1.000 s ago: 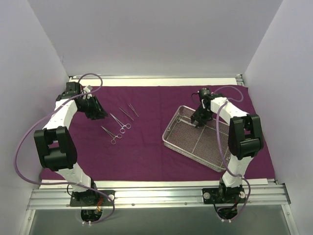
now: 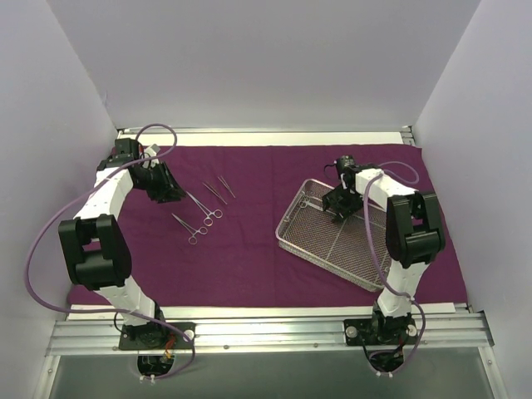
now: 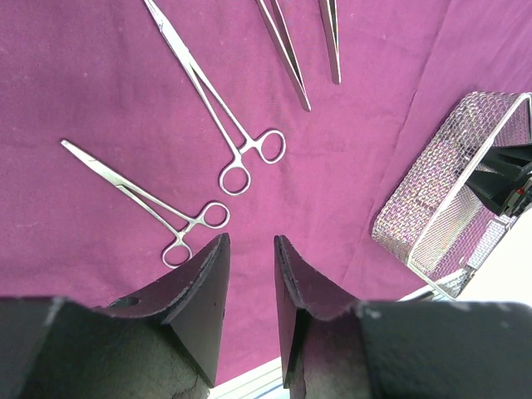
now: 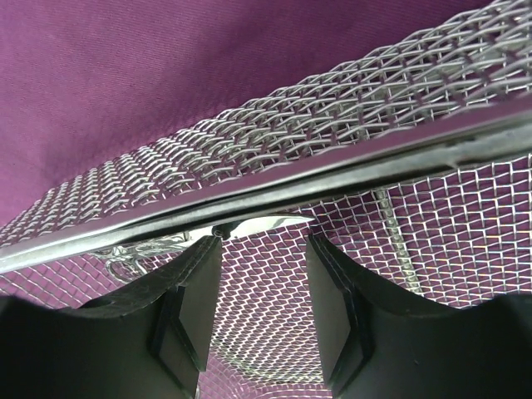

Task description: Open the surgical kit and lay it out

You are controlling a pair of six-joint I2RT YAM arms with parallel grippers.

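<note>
The wire mesh basket [image 2: 328,268] sits on the right of the purple cloth. Along its far inner side lies a scissor-like metal tool [image 4: 270,225], handle rings to the left, partly hidden by the rim. My right gripper reaches down by that rim; its fingers are apart, one on each side of the tool's blade end, and no grip on it shows. On the left cloth lie two ring-handled clamps, the longer clamp [image 3: 199,79] and the shorter clamp [image 3: 137,191], with two tweezers [image 3: 284,54]. Over the cloth, my left gripper stays open and empty.
A raised metal rim [image 4: 332,184] runs close in front of the right fingers. Bare purple cloth [image 2: 237,266] stretches between the laid-out instruments and the basket. Grey walls [image 2: 266,66] enclose the table, and a purple hose hangs along each arm.
My right gripper has shifted slightly at the far side of the basket. The left arm, basket and laid-out instruments appear unmoved.
</note>
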